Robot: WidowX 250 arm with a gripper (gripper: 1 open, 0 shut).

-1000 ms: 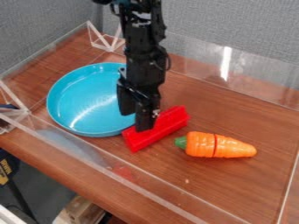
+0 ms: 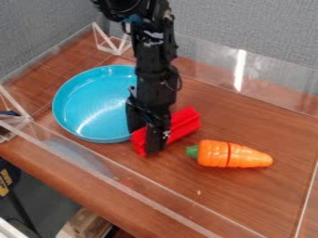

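My black gripper (image 2: 152, 130) reaches down from the top, its fingers low over a red bar (image 2: 181, 125) that lies on the wooden table just right of the blue plate. The fingers hide part of the bar, and whether they are open or shut on it I cannot tell. The blue plate (image 2: 85, 102) rests at the left. An orange toy carrot (image 2: 233, 155) with a green top lies to the right of the bar.
Clear walls (image 2: 248, 70) edge the table, with a grey backdrop behind. Bare wood (image 2: 248, 116) stretches behind and in front of the carrot. Dark objects lie beyond the left edge.
Since about a second ago my gripper has moved lower over the red bar, more of which it now covers. The plate has moved slightly back and to the right; the carrot has not visibly moved.
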